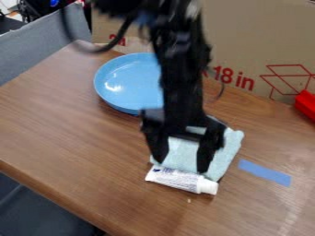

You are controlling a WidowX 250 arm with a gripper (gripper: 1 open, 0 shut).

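Observation:
My black gripper (pixel 182 146), blurred, is low over a folded pale cloth (pixel 218 162) at the right of centre, its fingers open. Whether they touch the cloth is unclear. A white tube (pixel 181 180) lies at the cloth's front edge. A blue plate (pixel 117 83) sits behind on the left, partly hidden by the arm.
A cardboard box (pixel 259 55) stands along the back. A red object (pixel 305 103) is at the right edge. A strip of blue tape (pixel 263 171) lies right of the cloth. The left of the wooden table (pixel 55 120) is otherwise clear, with its edge at the lower left.

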